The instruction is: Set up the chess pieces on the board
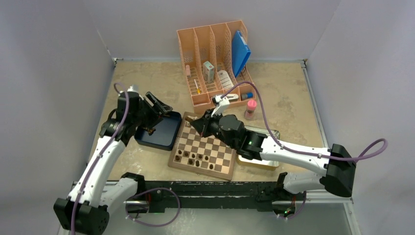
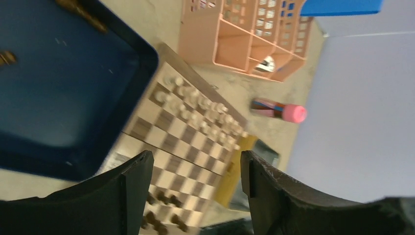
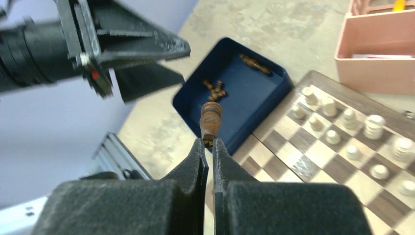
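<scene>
In the right wrist view a brown chess piece (image 3: 210, 120) is pinched at the tips of my right gripper, which is shut on it. My left gripper stands open with nothing between its fingers, over the tray side of the board. The chessboard (image 1: 205, 144) lies on the table, partly covered by the right arm in the top view. White pieces (image 2: 195, 105) stand in rows along its far side. Several dark pieces (image 1: 193, 155) stand along the near side. In the blue tray (image 3: 232, 139), more brown pieces (image 3: 215, 91) lie on their sides.
Behind the board stands an orange organizer (image 1: 200, 100) with a blue folder (image 1: 240, 54). A pink-capped bottle (image 1: 250, 110) is at the board's far right. The yellow-edged metal tin (image 1: 266, 164) sits to its right, partly under the right arm. Table space at the far right is free.
</scene>
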